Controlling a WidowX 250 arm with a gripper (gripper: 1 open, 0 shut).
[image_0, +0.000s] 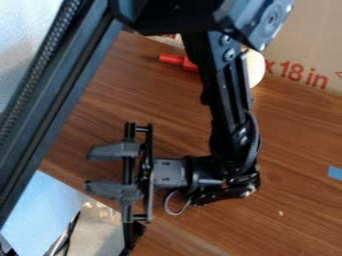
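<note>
My black arm hangs down over the wooden table (294, 140), seen from above. At its lower end the gripper (102, 170) points left over the table's left part, its two fingers parted, one above the other, with nothing visible between them. Behind the upper arm, a red object (179, 61) and a pale rounded object (254, 68) are partly hidden.
A cardboard box (307, 40) stands at the top right. A blue tape piece (335, 172) is at the right edge. A black metal frame (40, 110) runs along the left, with light sheets (34, 205) at lower left. The table's right side is otherwise clear.
</note>
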